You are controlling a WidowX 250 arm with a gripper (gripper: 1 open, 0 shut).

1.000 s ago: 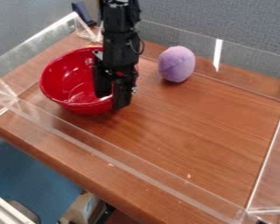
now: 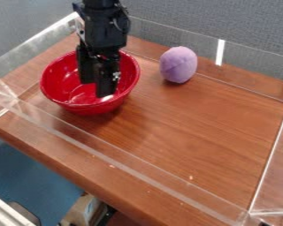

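Observation:
The black arm reaches down from the top into a red bowl (image 2: 65, 91) on the wooden table (image 2: 197, 150). Its gripper (image 2: 99, 83) is low inside the bowl, over its right half; whether the fingers are open or shut, or hold anything, is hard to make out. A purple ball-shaped object (image 2: 179, 64) lies apart from the bowl, to its right near the back.
Clear plastic walls edge the table at the back, left and front. The middle and right of the tabletop are clear. Dark blue floor and some hardware show below the left front edge.
The arm and gripper have moved left, from the bowl's right side further into it. The bowl and purple object look unmoved.

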